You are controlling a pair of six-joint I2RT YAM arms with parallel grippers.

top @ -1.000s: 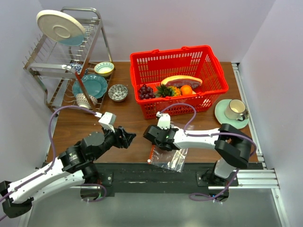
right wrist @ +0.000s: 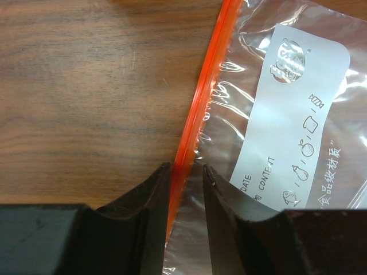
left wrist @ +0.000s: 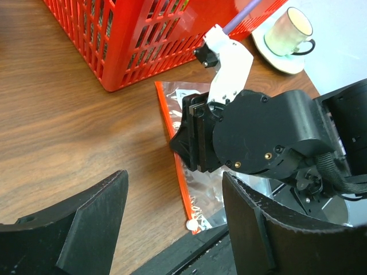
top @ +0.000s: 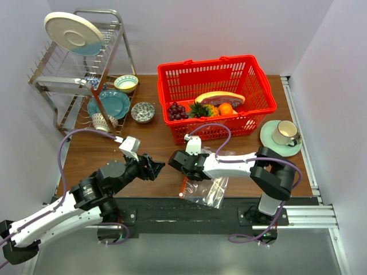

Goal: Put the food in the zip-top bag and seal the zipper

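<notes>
A clear zip bag with an orange zipper and white label lies flat at the table's front edge. My right gripper is down at the zipper strip, its fingertips either side of it, slightly apart. My left gripper hovers left of the bag, open and empty. The food sits in the red basket: grapes, pineapple, an orange and a long yellow-edged item.
A dish rack stands back left with a bowl beside it. A mug on a saucer is at the right. The left-middle tabletop is clear.
My right gripper and arm have shifted slightly left and toward the back along the bag. The left arm is nearly still.
</notes>
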